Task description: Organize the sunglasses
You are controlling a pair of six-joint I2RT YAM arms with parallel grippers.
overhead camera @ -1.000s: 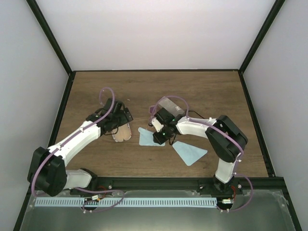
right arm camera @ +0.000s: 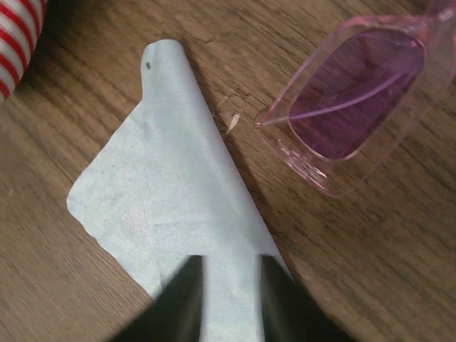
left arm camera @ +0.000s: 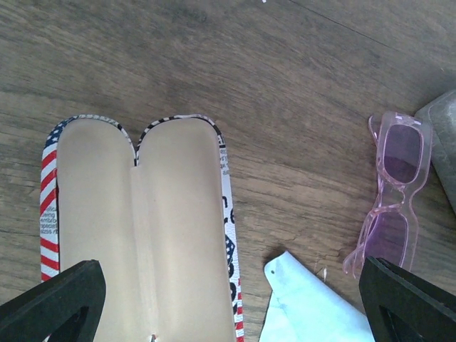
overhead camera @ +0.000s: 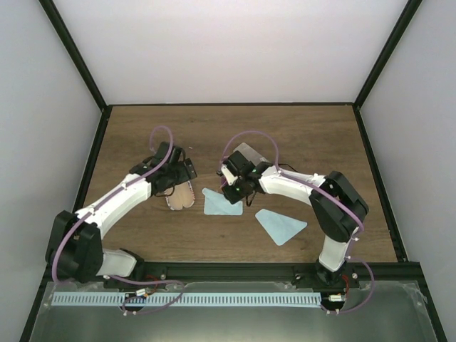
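Pink sunglasses [left arm camera: 401, 157] lie on the wood right of an open padded case [left arm camera: 178, 221] in the left wrist view; in the right wrist view one purple lens [right arm camera: 356, 92] shows at top right. A pale blue cloth [right arm camera: 185, 178] lies beside them. My left gripper is open above the case, holding nothing. My right gripper, blurred at the bottom of the right wrist view, hovers over the cloth, part open, with nothing visibly held.
A second blue cloth [overhead camera: 280, 226] lies at the front right of the table. A grey box [left arm camera: 442, 142] stands beside the sunglasses. The back of the table is clear.
My right gripper has shifted slightly up and toward the back-left over the cloth. The left arm has barely moved.
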